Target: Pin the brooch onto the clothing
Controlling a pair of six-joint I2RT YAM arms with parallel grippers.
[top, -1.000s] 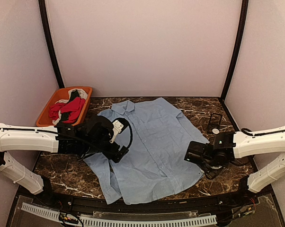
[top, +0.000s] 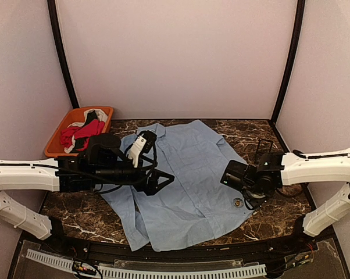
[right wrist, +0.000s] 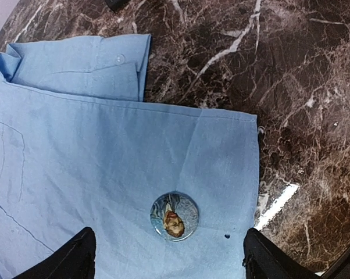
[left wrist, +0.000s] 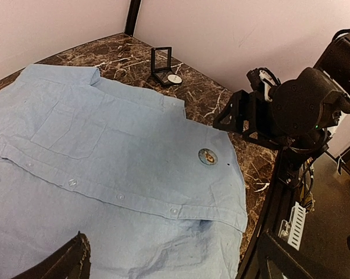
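Observation:
A light blue button shirt (top: 192, 197) lies spread on the dark marble table. A round brooch (right wrist: 174, 217) lies on the shirt's lower right part, near its edge; whether it is fastened cannot be told. My right gripper is open above that edge; in the right wrist view the brooch lies below and between its fingertips, apart from them. My left gripper (top: 159, 182) is open over the middle-left of the shirt, holding nothing.
An orange basket (top: 56, 143) with red, white and black cloth stands at back left. A small black stand (left wrist: 163, 74) with a white disc is on the table beyond the shirt's right side. White walls surround the table.
My right arm has moved slightly left and toward the back since about a second ago. My left gripper has shifted slightly right from a second ago.

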